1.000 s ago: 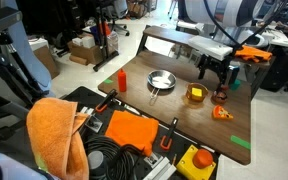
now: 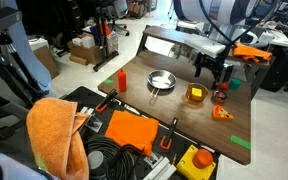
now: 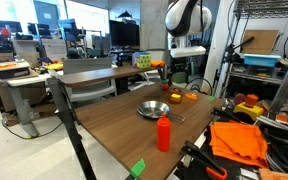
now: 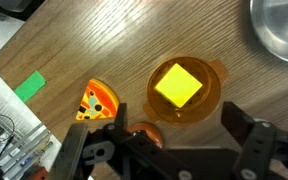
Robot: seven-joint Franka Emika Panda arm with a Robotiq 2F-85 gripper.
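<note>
In the wrist view my gripper is open, its dark fingers wide apart with nothing between them. Just beyond the fingers sits a brown bowl [image 4: 198, 110] with small side handles, and a yellow block [image 4: 179, 86] rests inside it. A pizza-slice toy [image 4: 97, 101] lies on the wooden table to the left of that bowl. In exterior view 1 my gripper [image 2: 212, 67] hangs above the table, behind the bowl with the yellow block [image 2: 197, 92].
A second brown bowl [image 2: 220, 96] stands close to the first. The metal pan [image 2: 161, 79] and a red bottle [image 2: 122, 80] are farther left on the table. Green patches mark the tabletop, one at the near right [image 2: 241, 142]. Open wood lies between pan and bottle.
</note>
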